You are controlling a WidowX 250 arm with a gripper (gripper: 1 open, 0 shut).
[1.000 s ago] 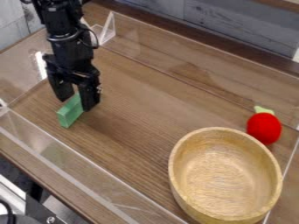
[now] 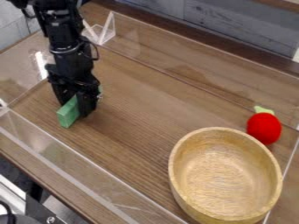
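Observation:
My gripper (image 2: 82,98) hangs from the black arm over a green object (image 2: 68,115) lying on the wooden table at the left. The fingers are down around or just at that object's upper end; whether they grip it I cannot tell.
A large wooden bowl (image 2: 225,175) fills the lower right. A red tomato-like object (image 2: 264,128) with a light green top lies at the right. The middle and back of the table (image 2: 163,70) are clear.
My gripper has come down onto the green object, and its fingers appear closer together than before. The bowl and red object have not moved.

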